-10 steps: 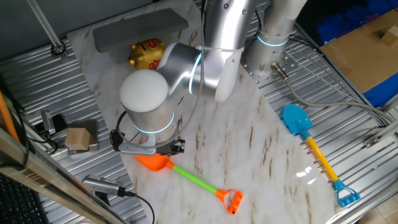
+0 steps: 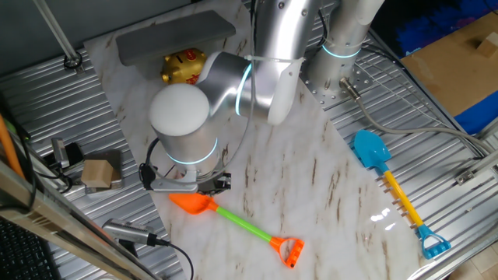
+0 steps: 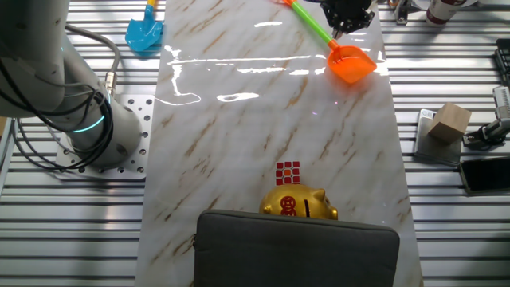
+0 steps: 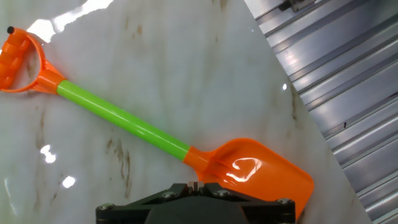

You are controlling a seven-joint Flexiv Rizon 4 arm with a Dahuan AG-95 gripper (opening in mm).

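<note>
A toy shovel with an orange blade, a green shaft and an orange D-shaped handle lies flat on the marble-patterned board. My gripper is over the blade's neck, its fingertips together and nothing visible between them. Exterior view 1 shows the gripper above the blade end of the orange shovel, partly covering the blade. At the top edge of exterior view 2, the dark gripper appears beside the shaft and blade joint; whether it touches the shovel, I cannot tell.
A blue shovel with a yellow shaft lies along the board's right edge. A gold piggy bank, a red-faced cube and a dark grey case stand together. A wooden block sits off the board. The board's middle is clear.
The arm has shifted only very slightly over the orange shovel's blade end. The shovel and the other objects have not moved.
</note>
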